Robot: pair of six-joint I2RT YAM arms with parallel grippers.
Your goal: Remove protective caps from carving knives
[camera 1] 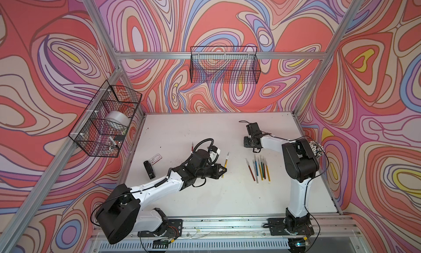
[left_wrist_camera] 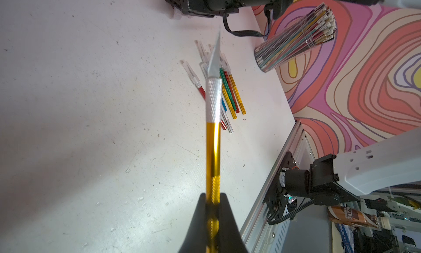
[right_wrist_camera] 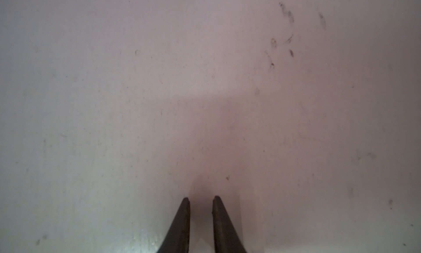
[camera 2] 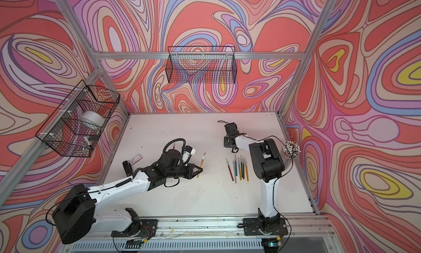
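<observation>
In the left wrist view a gold carving knife [left_wrist_camera: 213, 147] stands upright in the frame, its silver blade [left_wrist_camera: 214, 62] bare. My left gripper is shut on its handle. Over bare table at the back right, my right gripper is open by a narrow gap. A pale patch shows low between its fingers; what it is, I cannot tell. Several carving knives [camera 1: 262, 170] lie side by side on the table, right of the left gripper; clear caps [left_wrist_camera: 191, 73] cover tips there. Another knife [camera 1: 192, 146] lies partly hidden behind the left arm.
A clear holder of knives [left_wrist_camera: 298, 38] stands at the table's right edge. A black object [camera 1: 149, 169] and a small labelled box [camera 1: 155, 158] are at the left. Bare table lies between the two grippers and at the back left.
</observation>
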